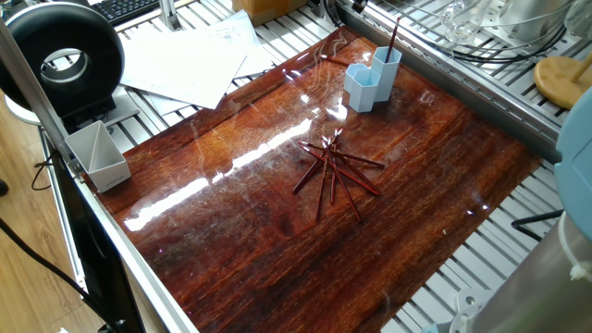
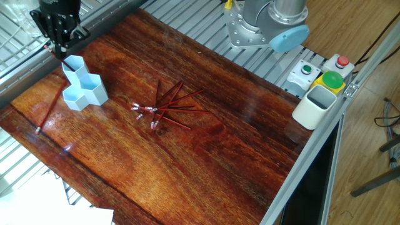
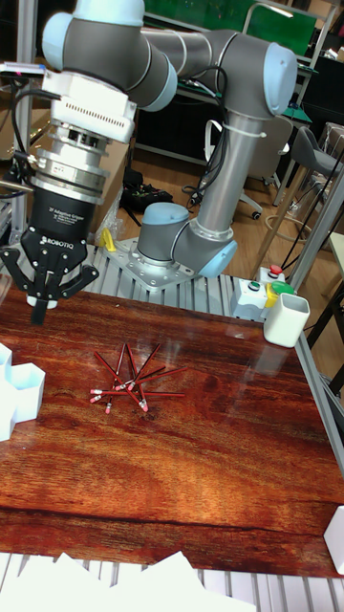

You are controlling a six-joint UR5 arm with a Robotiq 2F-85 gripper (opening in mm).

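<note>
A light blue holder of joined hexagonal cups stands near the table's far edge. One dark red pencil leans upright in its rear cup. Left of the holder, another pencil lies on the table in exterior view 2. Several red pencils with pale ends lie crossed in a loose heap mid-table. My gripper is above the holder's rear cup in that view. Exterior view 3 shows the gripper pointing down, its fingertips close together and no pencil visible between them.
A white open box sits at the table's left edge; paper sheets lie beyond the table. A white bin stands by the control buttons. Most of the wooden table is clear.
</note>
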